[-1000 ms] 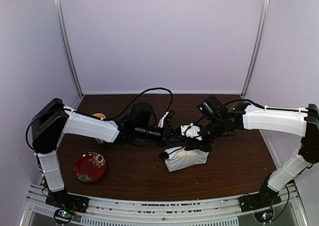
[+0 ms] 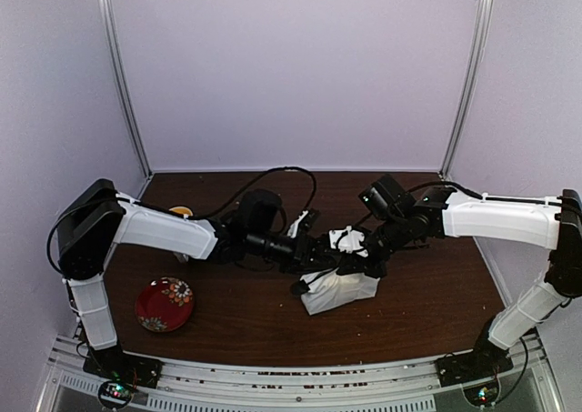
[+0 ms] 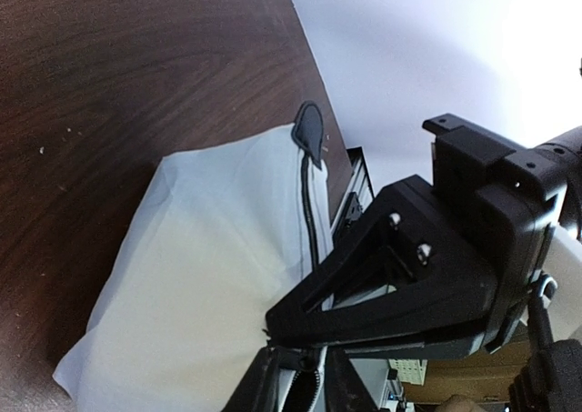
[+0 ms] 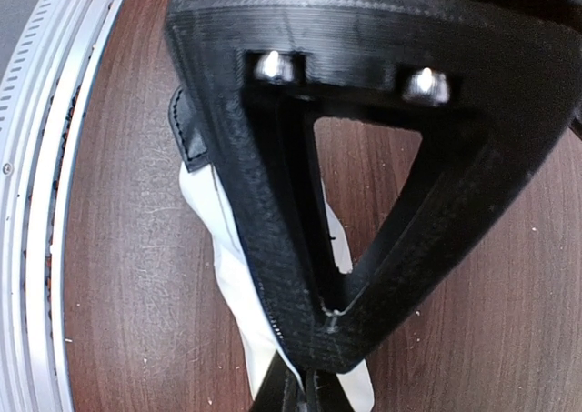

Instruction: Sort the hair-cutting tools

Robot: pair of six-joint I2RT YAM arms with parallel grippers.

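Observation:
A white pouch (image 2: 341,291) with a black zipper and a black end tab (image 3: 309,132) stands on the table between both arms, near the middle. My right gripper is shut on the pouch's upper edge, by the zipper. In the left wrist view, my left gripper reaches over the zipper close to the right gripper's fingers; its own fingers stand apart, with part of the zipper line showing in the gap. Whether they touch the pouch I cannot tell. No hair cutting tools show; the pouch's inside is hidden.
A red flowered bowl (image 2: 153,319) stands at the front left. Behind the left arm, a cup with an orange rim (image 2: 182,211) is mostly covered. The table's right side and front middle (image 2: 427,312) are clear.
My left gripper has dipped slightly toward the table's front, and its cable loop sits lower. The pouch's left end has shifted a little with it. The right arm has stayed still.

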